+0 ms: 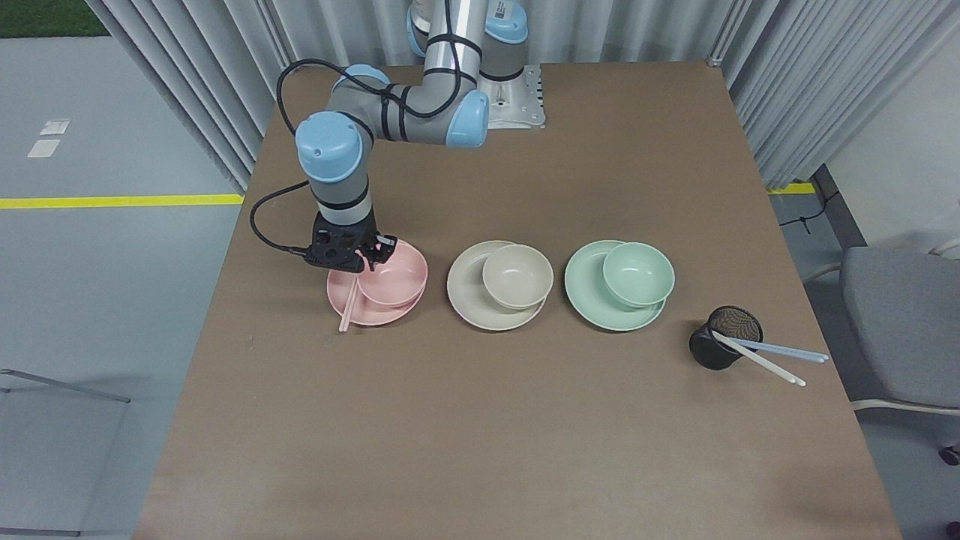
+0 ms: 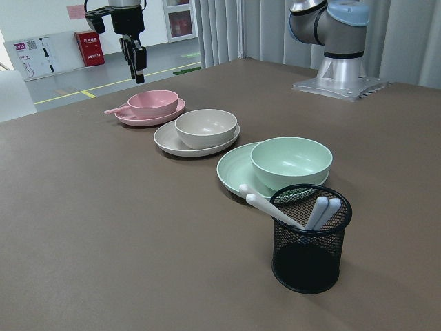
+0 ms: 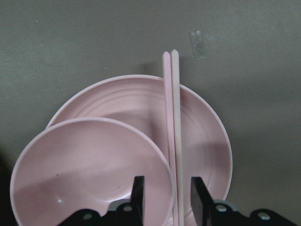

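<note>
The gripper stands open above the pink plate (image 3: 207,141), one finger over the pink bowl (image 3: 84,165), the other right of the chopsticks (image 3: 176,122). Nothing is between the fingertips at their height; the pink and whitish chopsticks lie below, across the plate beside the bowl. In the left view the gripper (image 2: 136,72) hangs over the pink set. The front view shows the wrist's black mount above the pink bowl (image 1: 396,279).
A cream bowl (image 1: 517,274) on its plate and a mint bowl (image 1: 638,274) on its plate stand to the right. A black mesh cup (image 1: 711,346) holds several chopsticks near the table's right edge. The table's front half is clear.
</note>
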